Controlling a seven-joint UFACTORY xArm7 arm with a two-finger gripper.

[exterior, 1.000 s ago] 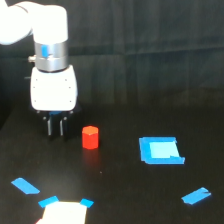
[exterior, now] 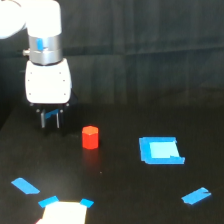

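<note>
A small red block [exterior: 90, 137] stands on the black table, left of the middle. My white gripper [exterior: 50, 119] is to the left of the block and apart from it, pointing down. Its two thin dark fingers stand apart, and no object shows held between them. A bit of blue [exterior: 51, 113] shows around the fingers; I cannot tell whether it is tape on the table. On the right, a blue tape square [exterior: 147, 158] frames a pale centre [exterior: 163, 149].
Blue tape strips lie at the left [exterior: 25, 186] and lower right [exterior: 196, 196]. At the bottom edge is a bright whitish shape [exterior: 64, 213] with blue tape beside it. Between the block and the taped square the table is bare. Dark curtain [exterior: 145, 50] hangs behind.
My gripper has shifted a little left and slightly up in the picture, away from the red block. The block and the tape look unmoved.
</note>
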